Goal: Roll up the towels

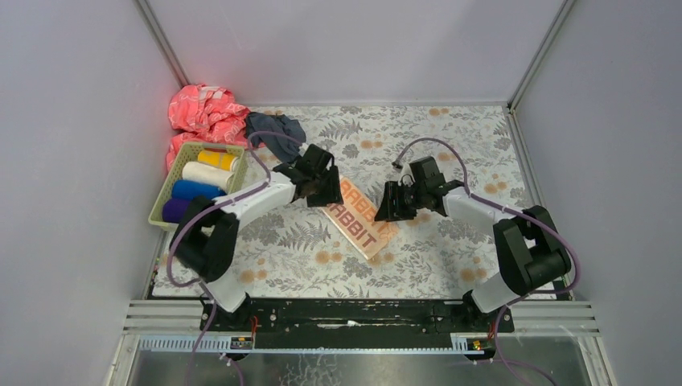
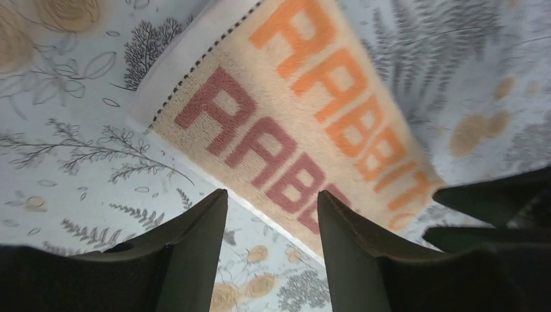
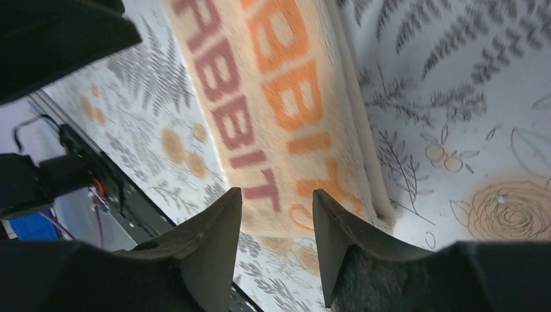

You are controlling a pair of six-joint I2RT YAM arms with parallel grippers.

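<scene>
A peach towel (image 1: 358,223), folded into a narrow strip with lettering in orange and dark red, lies flat and slanted on the table between the two arms. Over its upper-left end in the top view is my left gripper (image 1: 325,201); in the left wrist view its fingers (image 2: 195,250) stand apart, with the towel (image 2: 260,140) beyond them and nothing held. My right gripper (image 1: 388,214) is at the lower-right part of the strip. Its fingers (image 3: 205,253) are apart too, near the towel's short end (image 3: 286,218), where stacked layers show along one long side.
A green basket (image 1: 163,191) on the left holds rolled towels in yellow, white, blue and purple. Behind it are a crumpled pink cloth (image 1: 205,114) and a dark grey cloth (image 1: 277,125). The table is clear at right and in front.
</scene>
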